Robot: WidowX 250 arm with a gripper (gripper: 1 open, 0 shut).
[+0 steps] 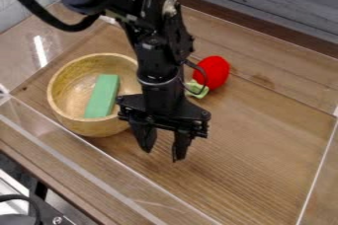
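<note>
The black gripper [162, 140] hangs over the wooden table in the middle, its fingers apart, with nothing seen between them. To its left sits a tan bowl [69, 89] holding a light green block [102, 95]. Behind the arm, to the right, lies a red round object [216, 70], with a pale green item [197, 89] just below it, partly hidden by the arm.
The table [264, 150] is clear across the right and front. A pale wooden wall [264, 2] runs along the back. A black cable loops at the upper left, and another lies at the lower left edge.
</note>
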